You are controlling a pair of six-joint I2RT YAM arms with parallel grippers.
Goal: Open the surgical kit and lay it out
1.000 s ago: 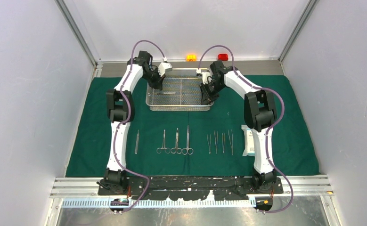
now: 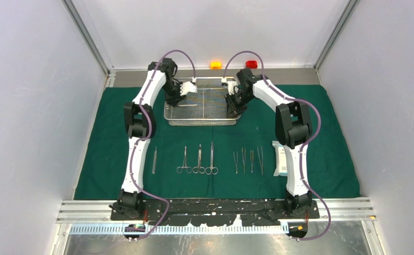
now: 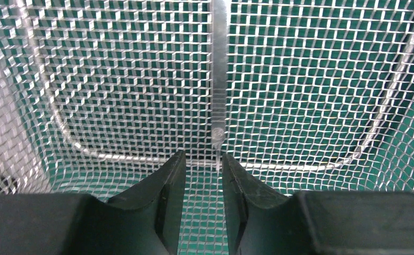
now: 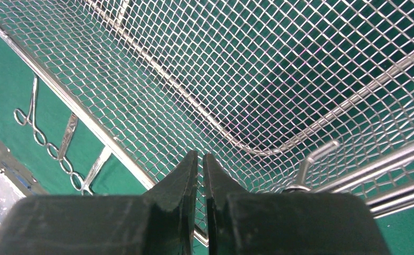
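Observation:
The wire mesh basket (image 2: 203,120) sits at the back of the green drape. A thin flat steel instrument (image 3: 218,79) lies inside it, its narrow end just beyond the fingertips of my left gripper, which is open with nothing held, low in the basket. My right gripper is over the basket's right end, fingertips close together with a narrow gap, by the rim and a metal handle (image 4: 321,151). Laid out in front are a straight instrument (image 2: 154,160), scissor-like instruments (image 2: 211,159), several tweezers (image 2: 244,159) and a white packet (image 2: 280,158).
An orange object (image 2: 216,65) and a red one (image 2: 251,64) stand on the back ledge. The drape's middle, between the basket and the laid-out instruments, is clear. Both arms reach along the sides.
My left arm and gripper have shifted slightly to the right within the basket. The right arm appears unchanged.

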